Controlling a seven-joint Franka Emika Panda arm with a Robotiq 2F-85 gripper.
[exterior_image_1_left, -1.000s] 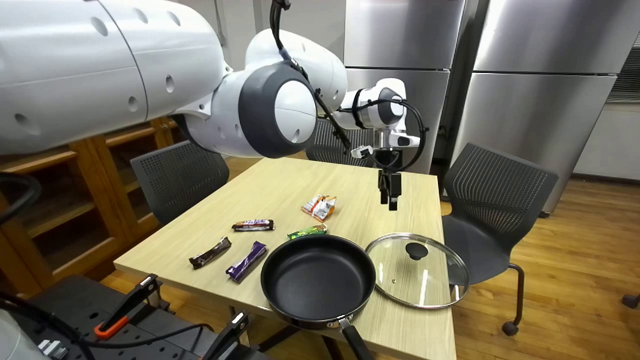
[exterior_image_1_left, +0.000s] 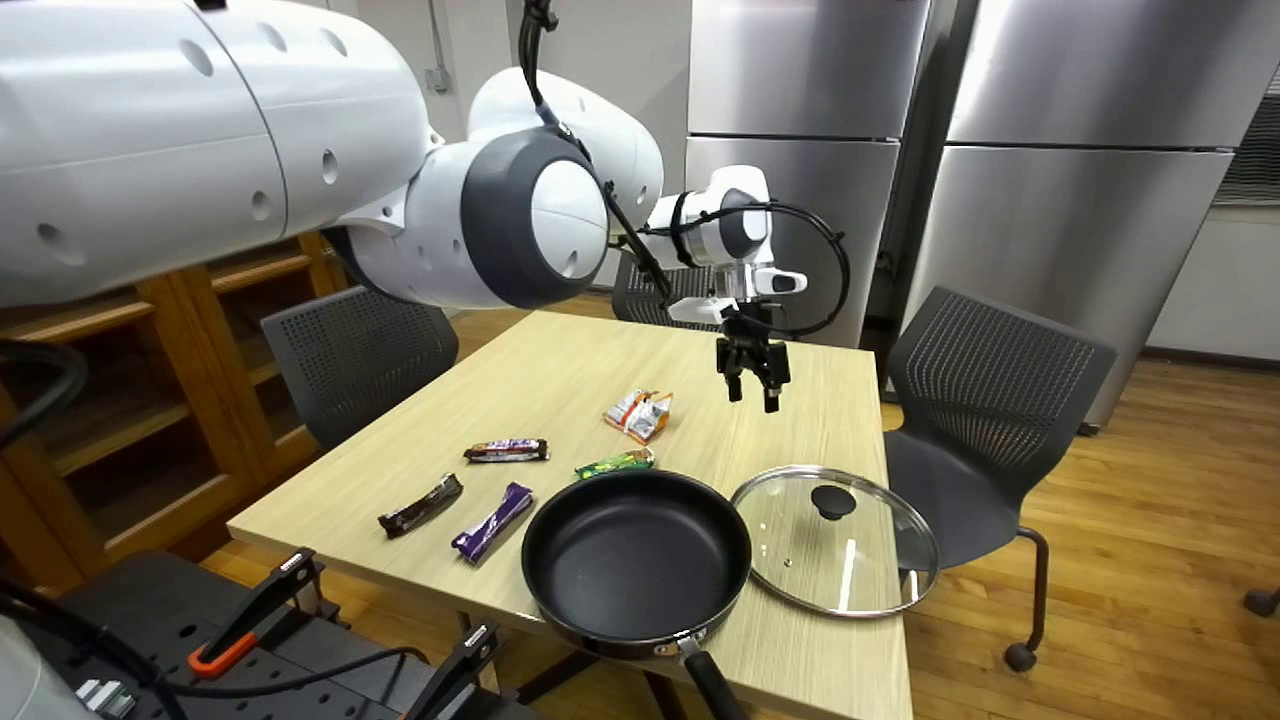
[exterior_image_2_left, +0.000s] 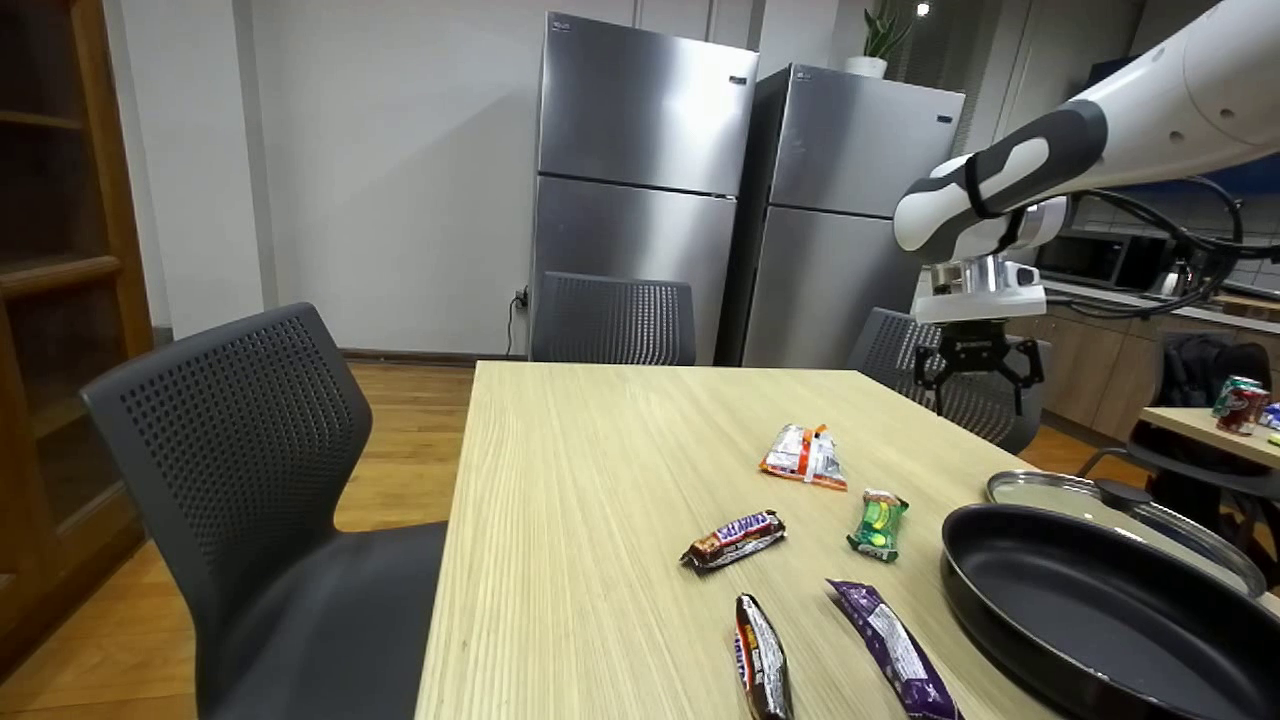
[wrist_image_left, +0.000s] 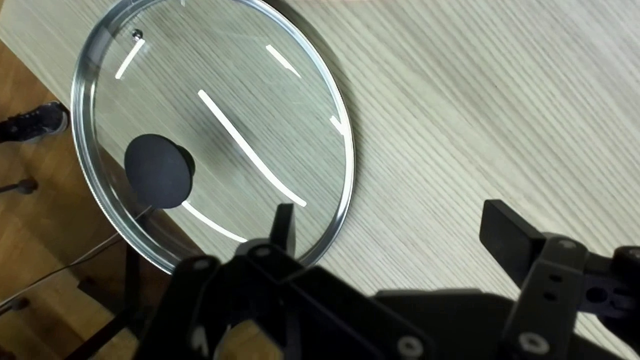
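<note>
My gripper (exterior_image_1_left: 752, 398) hangs open above the far right part of the table, with nothing between its fingers. In the wrist view the glass lid (wrist_image_left: 258, 114), with its black knob (wrist_image_left: 157, 171), fills the upper left, and one fingertip (wrist_image_left: 283, 228) overlaps its rim in the picture. The lid lies on the table and juts past its right edge. Left of it stands an empty black frying pan (exterior_image_1_left: 636, 558), its handle pointing off the near edge. Candy lies on the table: a purple bar (exterior_image_1_left: 493, 523), a dark bar (exterior_image_1_left: 420, 505), a Snickers bar (exterior_image_2_left: 733, 540), a green packet (exterior_image_2_left: 879, 526) and an orange-white bag (exterior_image_2_left: 805, 457).
Chairs stand around the table, one chair (exterior_image_1_left: 990, 420) close to the lid's side. Bare wood (exterior_image_2_left: 576, 480) covers much of the table's far and left parts. Tall steel refrigerators (exterior_image_2_left: 636, 180) stand behind.
My gripper has moved left and slightly up in exterior view 1. It has also turned, so its two fingers now show apart. Lid, pan and candy have stayed in place.
</note>
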